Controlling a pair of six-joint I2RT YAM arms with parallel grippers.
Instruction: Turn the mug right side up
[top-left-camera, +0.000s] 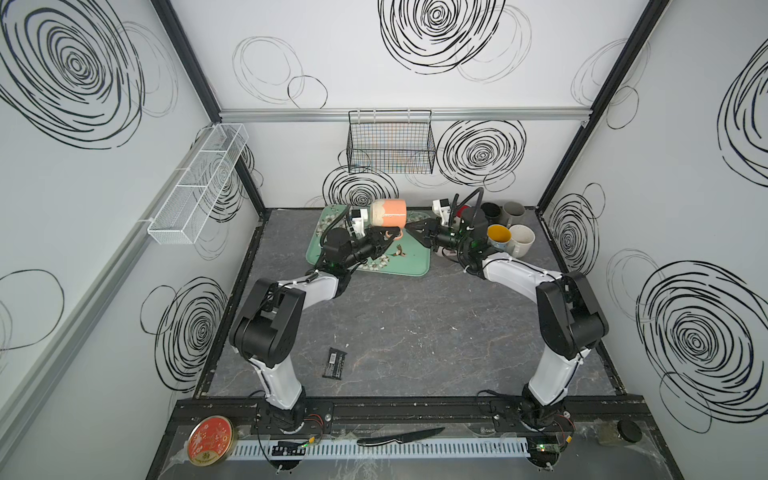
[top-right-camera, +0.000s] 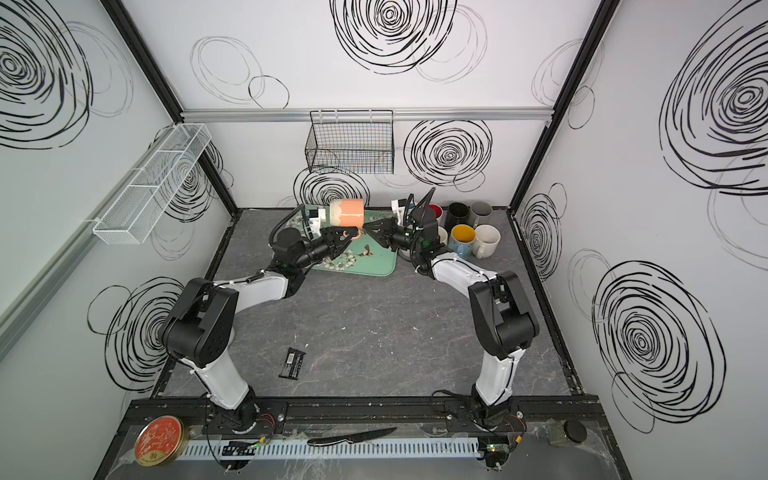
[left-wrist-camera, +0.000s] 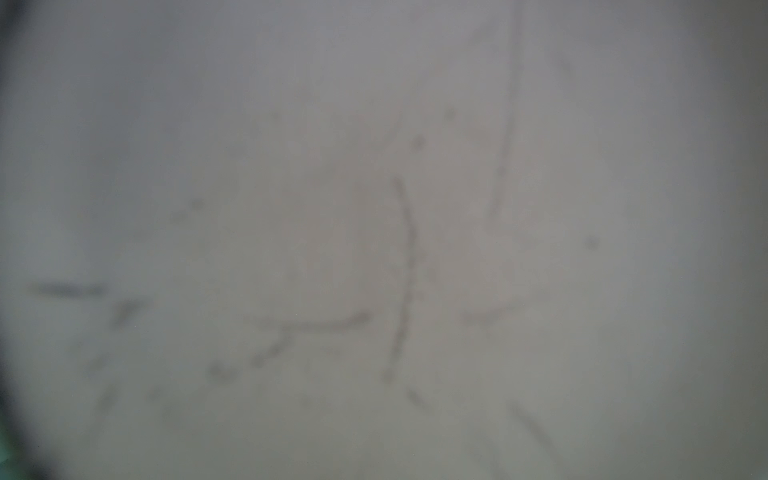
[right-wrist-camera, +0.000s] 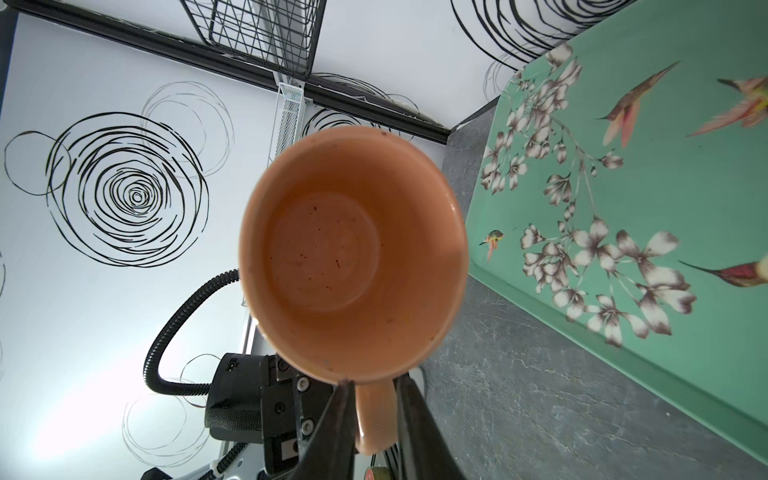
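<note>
An orange and cream mug (top-left-camera: 388, 209) (top-right-camera: 347, 210) is held on its side above the green tray (top-left-camera: 420, 265) by my left gripper (top-left-camera: 392, 233), shut on it. Its opening faces my right gripper, and in the right wrist view I look straight into the mug (right-wrist-camera: 336, 248), handle downward. My right gripper (top-left-camera: 412, 225) is just right of the mug; its dark fingers stand part open either side of the handle (right-wrist-camera: 376, 412) in the right wrist view, apparently not closed on it. The left wrist view shows only a blurred pale surface.
Several mugs (top-left-camera: 521, 240) crowd the back right. A black wire basket (top-left-camera: 391, 144) hangs on the back wall, a white one (top-left-camera: 176, 232) on the left. The table's middle front is clear apart from a small black packet (top-left-camera: 334, 363) at front left.
</note>
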